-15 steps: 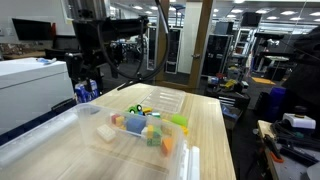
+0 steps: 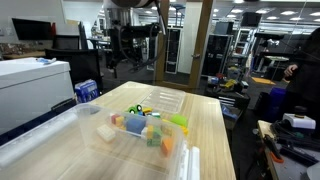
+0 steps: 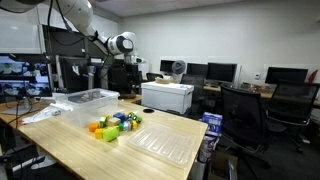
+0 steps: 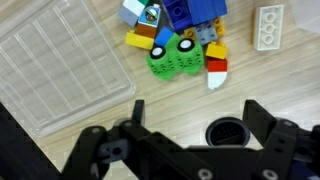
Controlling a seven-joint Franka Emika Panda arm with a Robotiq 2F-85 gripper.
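Observation:
A heap of colourful toy bricks (image 3: 117, 124) lies on the wooden table. In the wrist view it includes a green piece with two eyes (image 4: 180, 62), dark blue bricks (image 4: 207, 10) and a red and white piece (image 4: 217, 73). A white brick (image 4: 268, 28) lies apart, to the right of the heap. My gripper hangs above the table with its fingers wide apart and nothing between them. Below the gap, toward its right side, a round black object (image 4: 228, 132) rests on the table. From the side, the gripper (image 2: 119, 68) is well clear of the tabletop.
A clear bin (image 3: 72, 106) stands beside the bricks. A shallow translucent tray (image 4: 62, 62) lies flat on their other side. Behind the table edge are a blue box (image 2: 86, 91) and a white cabinet (image 3: 168, 97). Bare tabletop (image 3: 85, 147) lies in front.
In exterior view 1, my gripper has swung rightward and a little upward, away from above the blue box. The bricks, bin and tray have not moved.

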